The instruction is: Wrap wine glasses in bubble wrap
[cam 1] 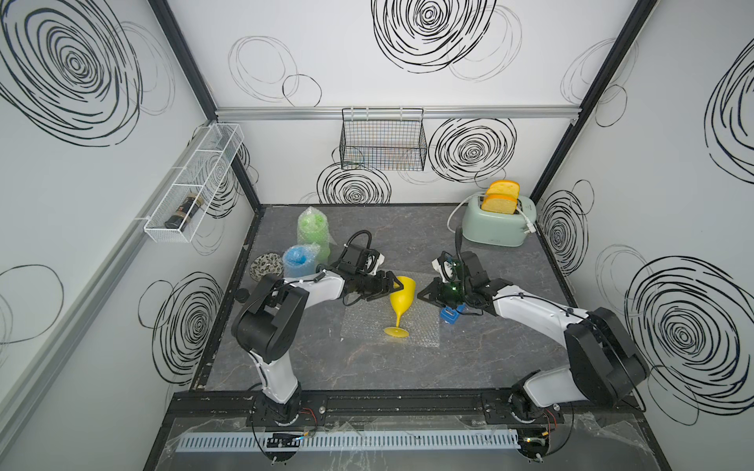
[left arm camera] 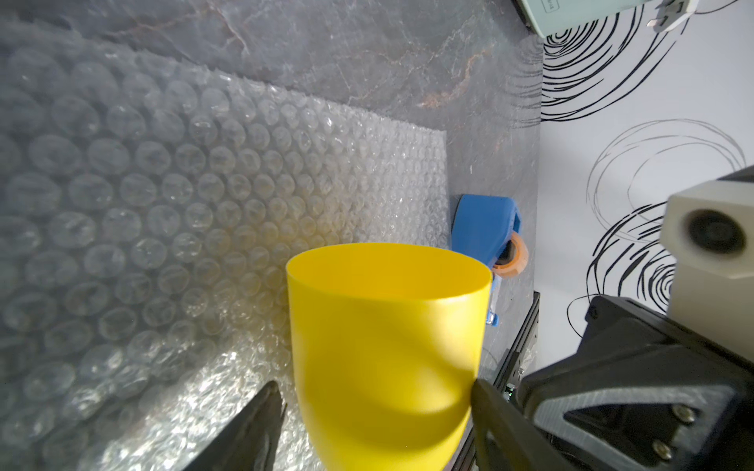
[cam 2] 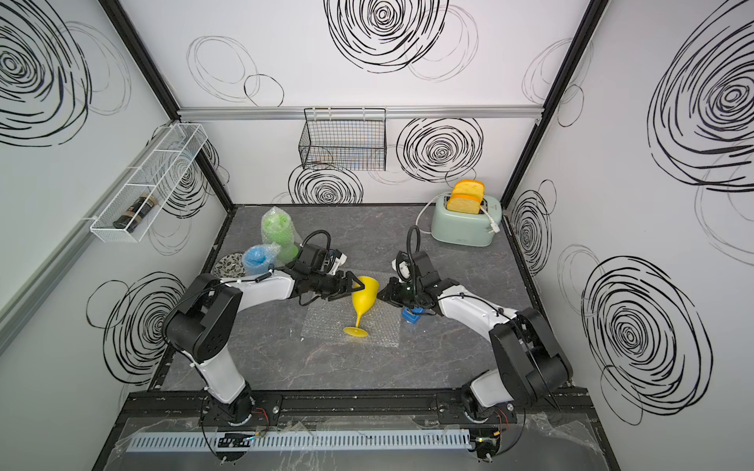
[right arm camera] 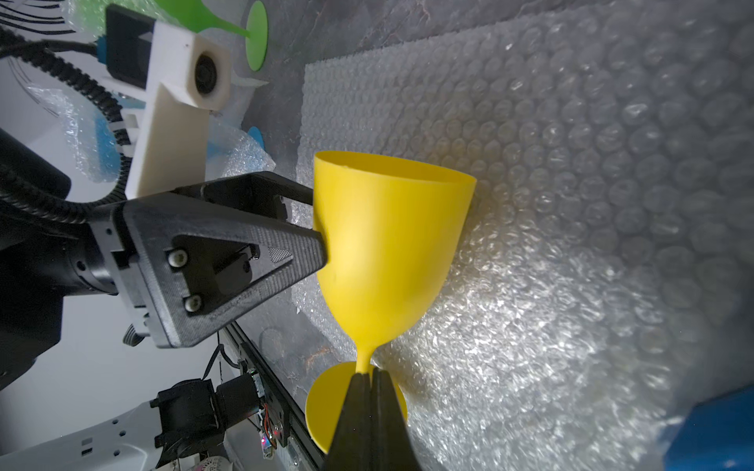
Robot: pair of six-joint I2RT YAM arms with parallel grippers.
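The yellow wine glass (cam 1: 402, 296) lies on its side on the bubble wrap (cam 1: 364, 320), its foot toward the front. My left gripper has its fingers either side of the bowl. In the left wrist view the right-hand finger touches the glass, while a narrow gap shows beside the other, so how firm the hold is cannot be judged. My right gripper is shut with nothing between its fingers, a little right of the glass in the top left view. The wrap lies flat, outside those fingers.
A blue tape dispenser (left arm camera: 480, 223) lies just right of the wrap. Wrapped green (cam 1: 314, 227) and blue (cam 1: 301, 259) glasses stand behind the left arm. A toaster (cam 1: 496, 225) occupies the back right. The front of the table (cam 1: 377, 369) is clear.
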